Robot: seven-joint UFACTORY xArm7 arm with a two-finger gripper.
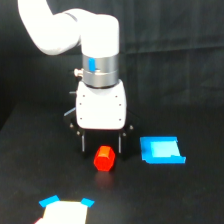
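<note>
A small bright red block (pixel 104 159) is on the black surface near the middle of the camera view, its top lighter and more orange than its lower face. Directly over it, the white arm points straight down with its gripper (pixel 102 149). The two thin dark fingers are spread wide, one to the left and one to the right of the block's upper part. Dark gaps show between each finger and the block, so the gripper is open and holds nothing. How far the fingertips are above the surface is hard to tell.
To the right lies a pale blue square outlined with blue tape (pixel 162 150). At the bottom left is a whitish sheet (pixel 66 213) with blue tape at its corners and a red mark. Dark surface between them is bare.
</note>
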